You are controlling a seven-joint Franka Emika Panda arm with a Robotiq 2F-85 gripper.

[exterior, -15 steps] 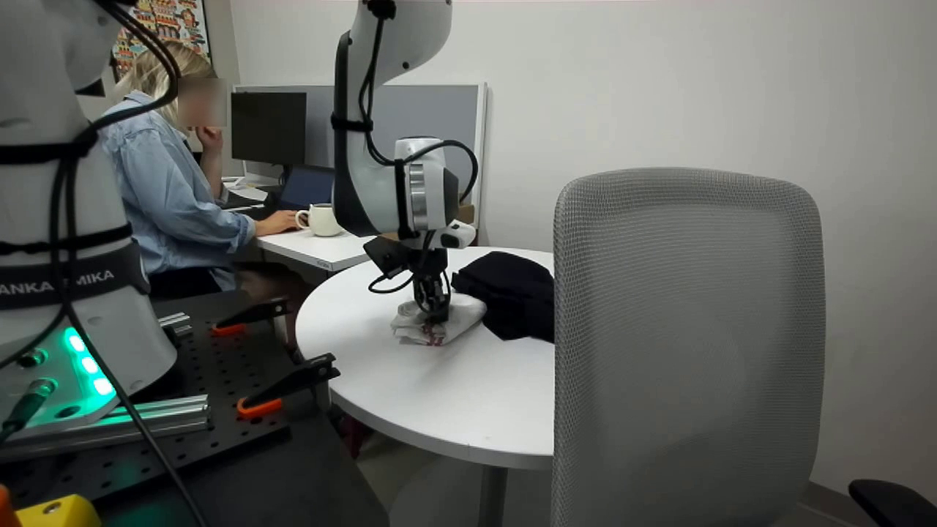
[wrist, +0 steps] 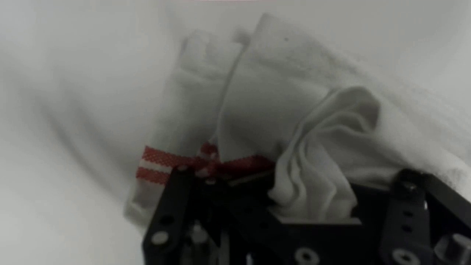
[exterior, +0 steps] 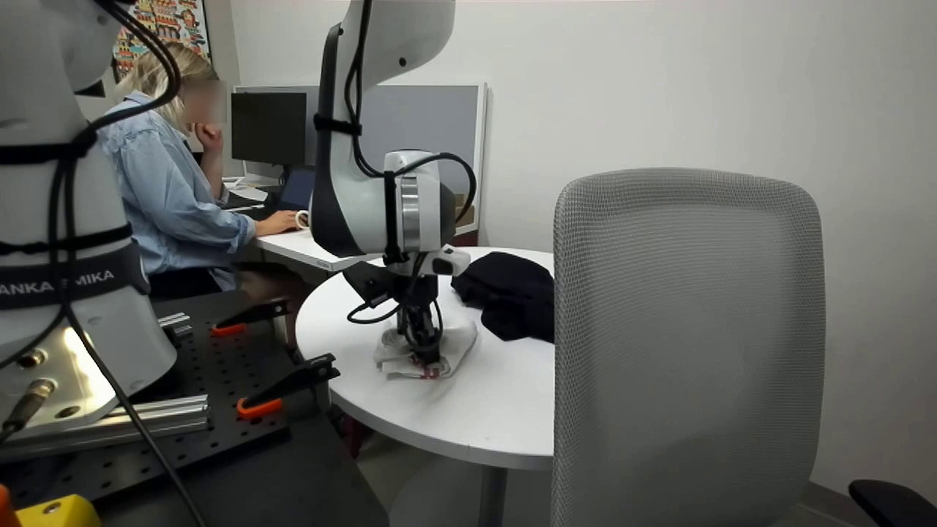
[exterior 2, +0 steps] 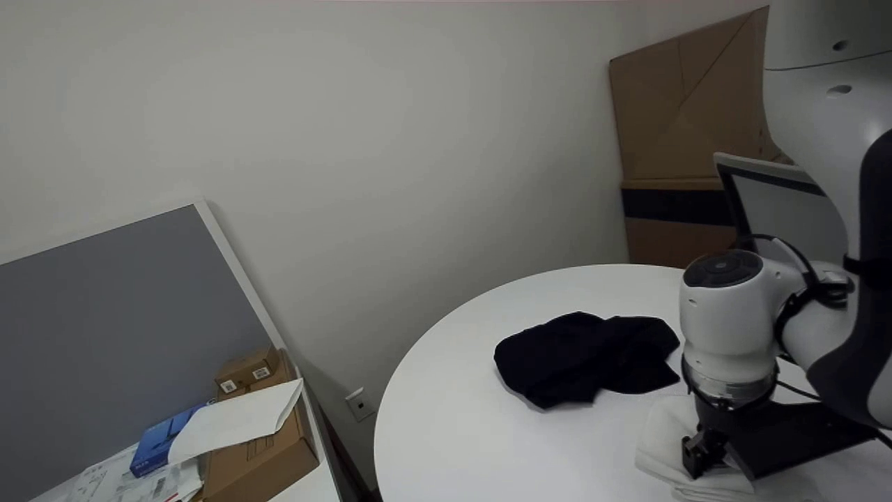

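Note:
A white cloth (wrist: 273, 101) with a red-striped band (wrist: 154, 165) lies crumpled on the round white table (exterior: 422, 417). My gripper (exterior: 427, 359) points down into it, low over the tabletop. Seen from the wrist, a pleated fold (wrist: 320, 176) bunches up between the dark fingers, which are shut on the fabric; their tips are hidden in it. Part of the cloth spreads flat around the gripper. In the second exterior view the arm covers some of the cloth (exterior 2: 665, 439).
A dark cloth (exterior 2: 577, 355) lies in a heap farther back on the table, apart from the white one. A grey mesh chair (exterior: 689, 351) blocks the right side in the first exterior view. A person (exterior: 176, 176) sits at a desk behind. The table's front is bare.
The gripper has moved toward the table's front edge and slightly left, and the white cloth has shifted with it, away from the dark cloth. The green base lights now look pale yellow-white.

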